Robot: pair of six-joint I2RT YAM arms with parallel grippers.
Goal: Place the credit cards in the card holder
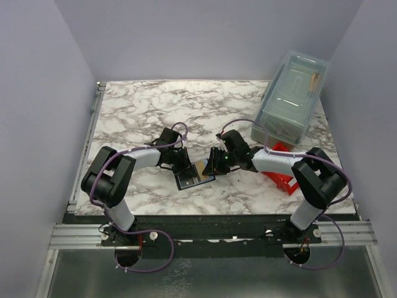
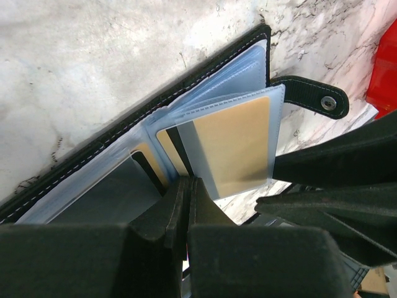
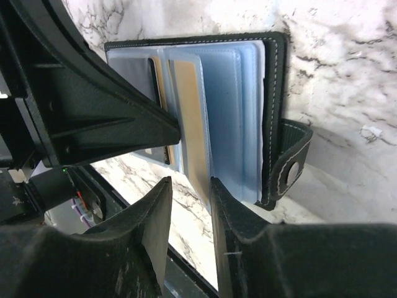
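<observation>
The dark card holder (image 1: 186,182) lies open on the marble table, with clear plastic sleeves holding beige and dark cards; a raised sleeve with a beige card (image 2: 232,143) stands out in the left wrist view. My left gripper is shut over the holder, nothing visible between its fingers. My right gripper is at the raised sleeve's near edge, shut on that sleeve as far as shows. In the right wrist view, the left gripper's black finger reaches across the holder from the left.
Red objects (image 1: 282,180) lie at the right, beside a large translucent plastic bin (image 1: 291,93) at the back right. The back and left of the table are otherwise clear.
</observation>
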